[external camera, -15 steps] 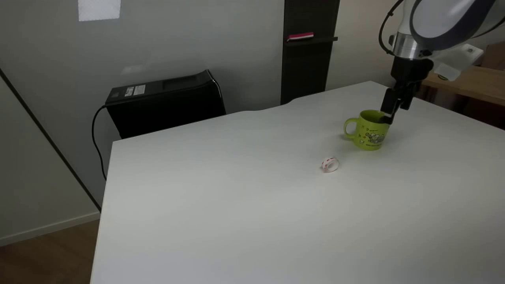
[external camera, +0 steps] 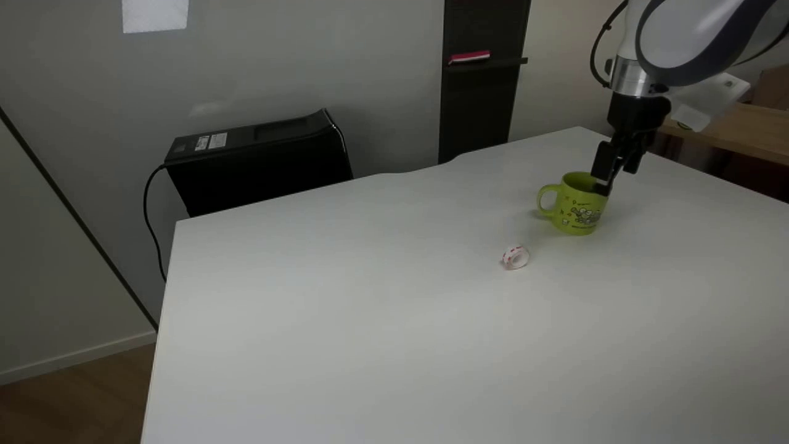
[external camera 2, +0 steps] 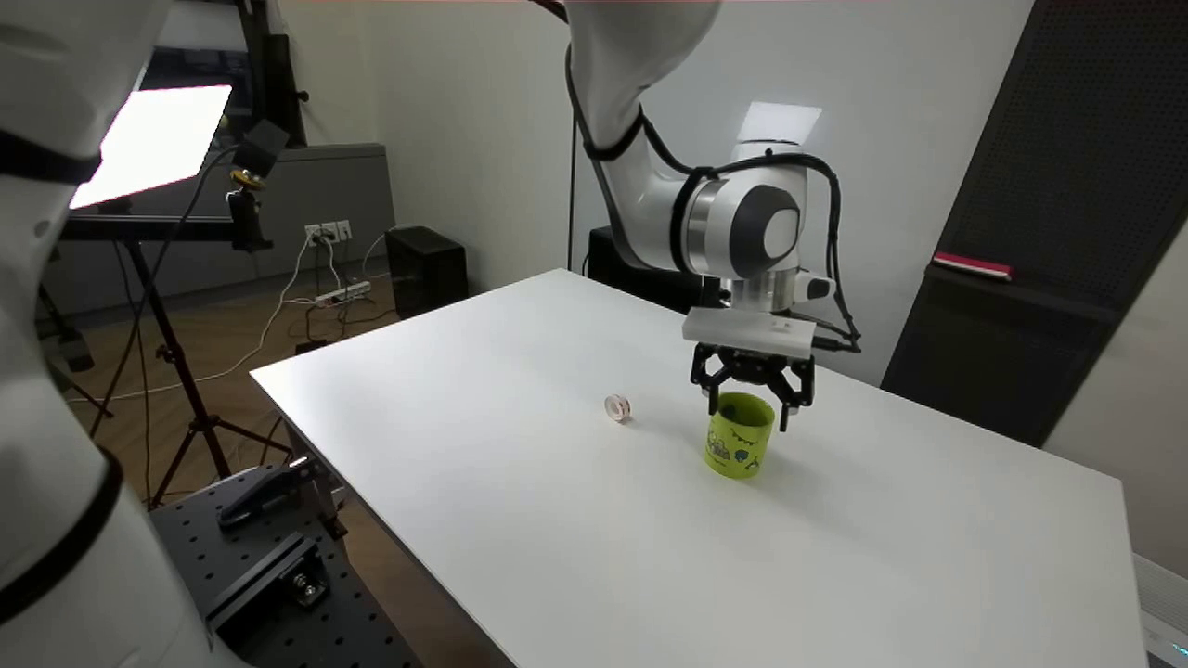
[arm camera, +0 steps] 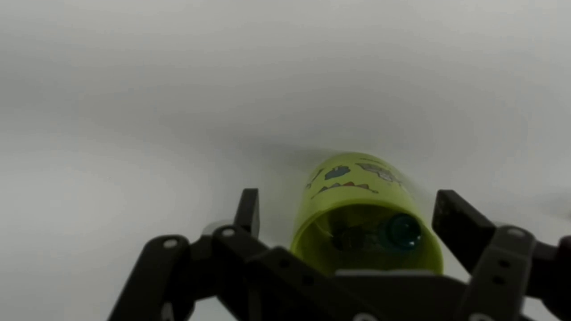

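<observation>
A lime-green mug [external camera: 579, 209] with printed drawings stands upright on the white table, its handle toward the left in exterior view 1. Just above its rim, my gripper [external camera 2: 748, 417] is open, with one finger on either side of the mug's mouth and nothing held. From the wrist, the mug [arm camera: 350, 184] appears between the two spread fingers, nearer the right one. Inside it lies a dark teal, shiny round object [arm camera: 402, 231]; its lower part is hard to make out. To the mug's front left in exterior view 1 rests a small white-and-red tape roll [external camera: 516, 258].
Most of the white table [external camera: 333, 318] is bare, with wide free room left and in front of the mug. Beyond its back edge stands a black box [external camera: 259, 155]. A dark panel [external camera: 481, 96] rises behind the table.
The arm and gripper have shifted very slightly left in exterior view 1. Mug and tape roll have stayed put.
</observation>
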